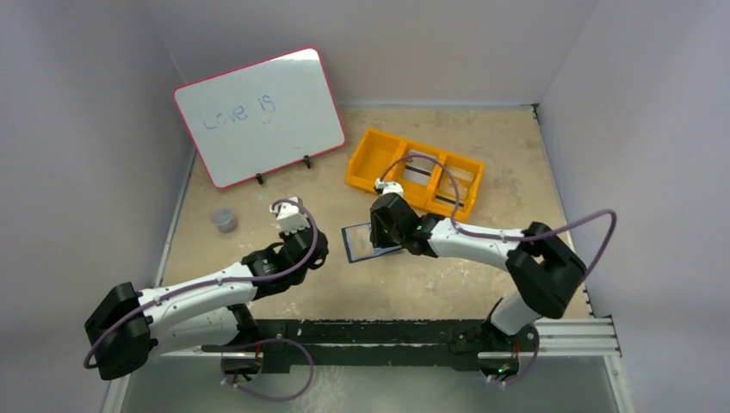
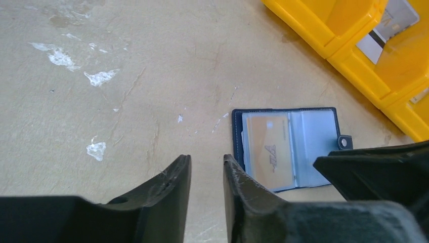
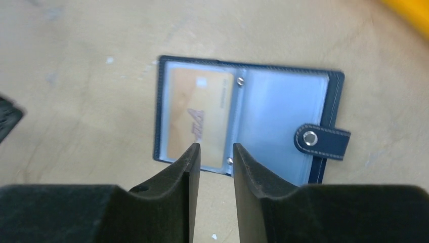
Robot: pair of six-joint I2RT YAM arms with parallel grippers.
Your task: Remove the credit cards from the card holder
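Observation:
The open card holder (image 1: 361, 243), dark-edged with a strap and snap, lies flat on the table, partly under the right arm in the top view. A tan card (image 3: 195, 111) sits in its left clear sleeve; the right sleeve (image 3: 275, 114) looks pale blue. My right gripper hangs over the holder, fingers part open, nothing seen between the fingertips. My left gripper is left of the holder, fingers part open and empty, with the holder to its upper right in the left wrist view.
A yellow three-compartment bin (image 1: 370, 159) holding cards stands behind the holder. A whiteboard (image 1: 258, 120) leans at the back left, a clear cup (image 1: 224, 219) at the left. The table between cup and holder is clear.

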